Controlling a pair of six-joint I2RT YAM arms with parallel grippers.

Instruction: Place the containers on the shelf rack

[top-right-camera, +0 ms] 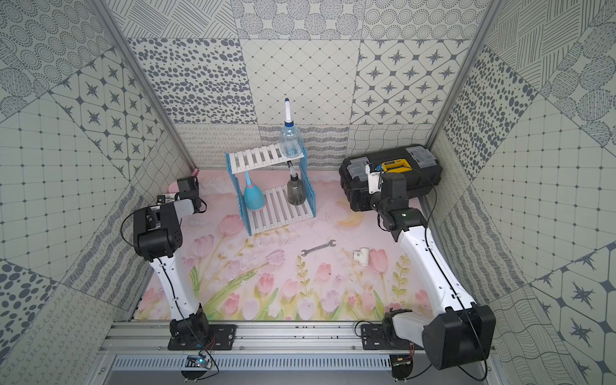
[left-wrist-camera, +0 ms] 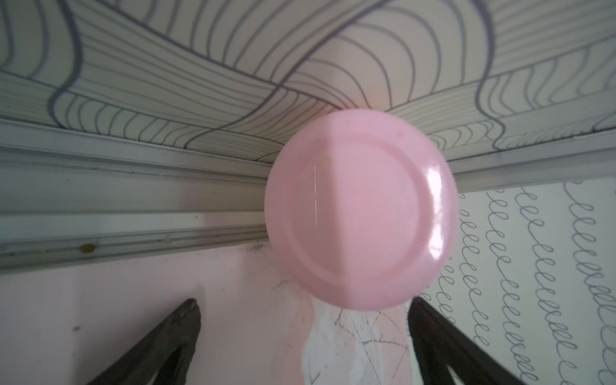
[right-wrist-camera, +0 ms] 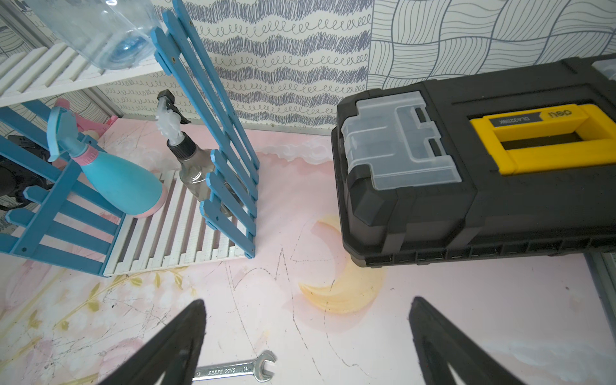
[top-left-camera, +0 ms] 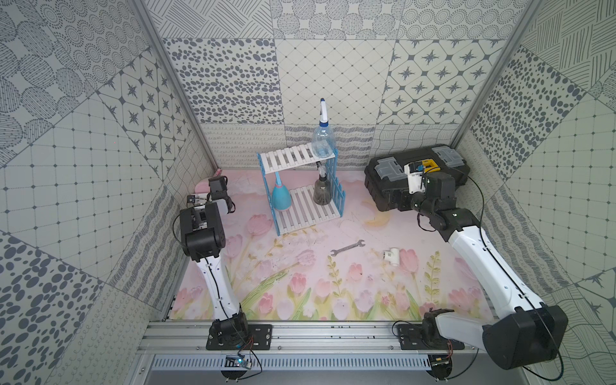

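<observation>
A pink object [left-wrist-camera: 362,211], which looks like the watering can, shows its round flat face in the left wrist view, by the wall at the far left. Only scraps of its pink body [top-left-camera: 202,186] appear past the left arm in the top left view. My left gripper is open, facing the pink object, with clear space between its fingers. The shelf [top-left-camera: 276,159] has white slats and blue sides, and stands at the back middle. My right gripper is also open and empty, above the table near the black toolbox.
A clear bottle [top-left-camera: 323,141] stands on the upper shelf. Below are a blue spray bottle [top-left-camera: 281,197] and a dark bottle [top-left-camera: 322,191]. The toolbox [right-wrist-camera: 410,211] fills the back right. A wrench [top-left-camera: 347,247] and white pipe piece [top-left-camera: 391,256] lie in front; the front table is otherwise clear.
</observation>
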